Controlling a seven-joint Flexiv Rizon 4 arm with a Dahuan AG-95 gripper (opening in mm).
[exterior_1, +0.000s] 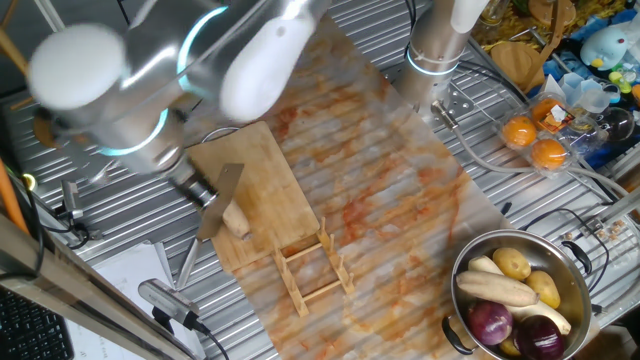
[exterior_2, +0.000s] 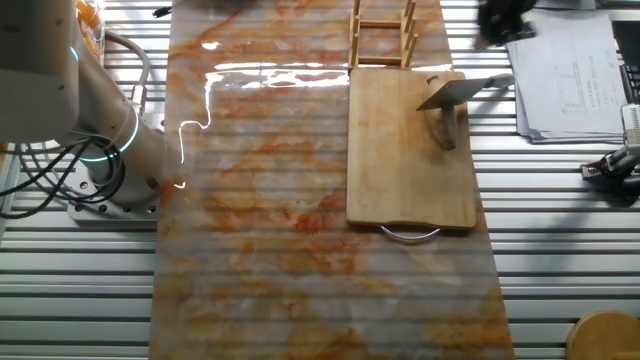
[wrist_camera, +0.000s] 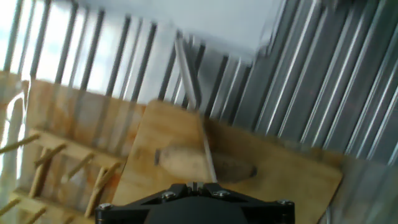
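Observation:
A knife with a broad grey blade (exterior_1: 227, 192) rests across a pale root vegetable (exterior_1: 237, 221) on the wooden cutting board (exterior_1: 275, 185). Its metal handle (wrist_camera: 188, 73) sticks out past the board's edge, free of my fingers. My gripper is shut, with nothing showing between its tips. In exterior view 1, the gripper (exterior_1: 207, 198) overlaps the knife; whether they touch cannot be told. At the top right of exterior view 2, a dark blurred shape (exterior_2: 503, 20), probably the gripper, appears beyond the handle side. Dark ends show on the vegetable (wrist_camera: 180, 163) in the wrist view.
A wooden rack (exterior_1: 315, 272) adjoins the board. At front right stands a metal pot (exterior_1: 577, 300) holding potatoes, pale roots and purple onions. White papers (exterior_2: 570, 85) lie beyond the knife handle. The marbled mat (exterior_1: 395, 215) is largely clear.

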